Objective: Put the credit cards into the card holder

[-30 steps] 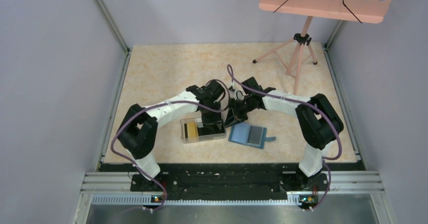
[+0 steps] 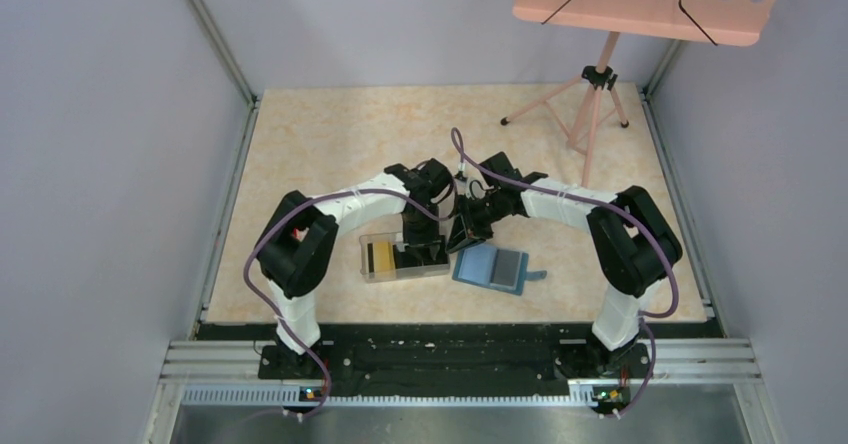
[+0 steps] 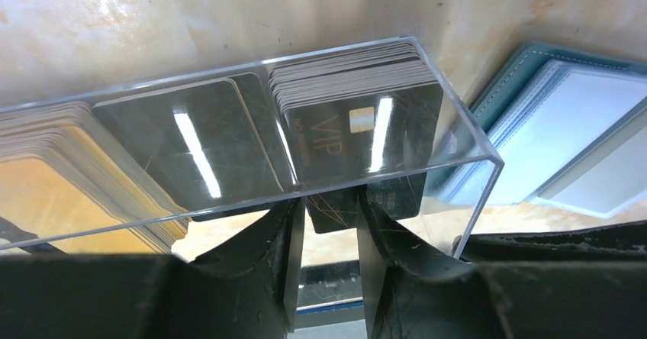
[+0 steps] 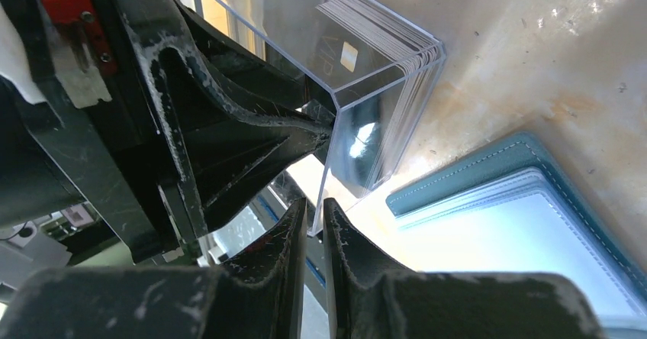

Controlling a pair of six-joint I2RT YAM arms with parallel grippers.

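A clear acrylic box [image 2: 374, 273] holds gold cards [image 3: 53, 182] and dark cards, among them a stack marked VIP [image 3: 328, 137]. My left gripper reaches down to the box, its fingertips close together at a dark card [image 3: 393, 194] under the VIP compartment; whether they grip it is unclear. My right gripper is shut on the box's right end wall. A blue card holder [image 2: 490, 269] with clear sleeves lies flat just right of the box.
A pink stand [image 2: 595, 94] occupies the back right of the table. The back left and middle are clear.
The left arm has shifted slightly right over the box, and the box appears moved a few pixels right. The right arm is almost unchanged.
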